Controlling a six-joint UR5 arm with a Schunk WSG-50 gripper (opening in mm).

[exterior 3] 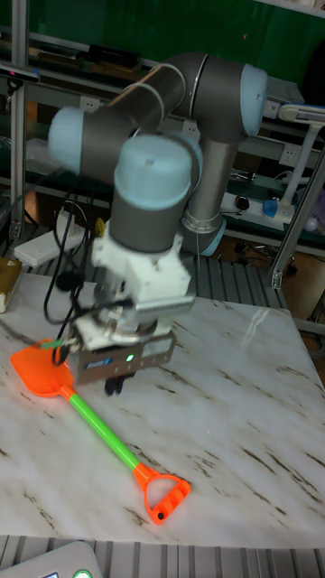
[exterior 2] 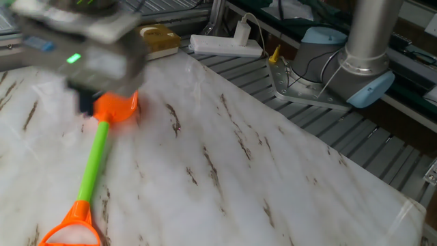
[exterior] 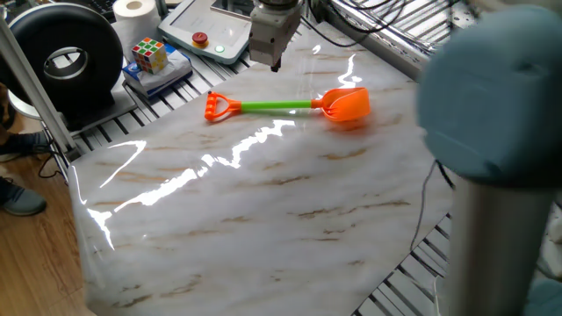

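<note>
A toy shovel lies flat on the marble-patterned table, its orange blade point(exterior: 349, 104), green shaft point(exterior: 277, 105) and orange handle point(exterior: 219, 107) all visible in exterior view 1. My gripper point(exterior: 276, 67) hangs above the table, beyond the shaft in that view and apart from the shovel. In exterior view 3 the dark fingertips point(exterior 3: 115, 386) point down beside the shaft, near the blade point(exterior 3: 41, 370). Exterior view 2 shows the gripper point(exterior 2: 85, 102) blurred, covering part of the blade point(exterior 2: 117, 107). Nothing shows held; the fingers look small and close together, their opening unclear.
A Rubik's cube point(exterior: 150, 54) rests on a blue-white pack near a black spool point(exterior: 61, 60). A control panel with a red button point(exterior: 200, 39) lies at the back. A power strip point(exterior 2: 226, 46) stands off the table's edge. Most of the tabletop is free.
</note>
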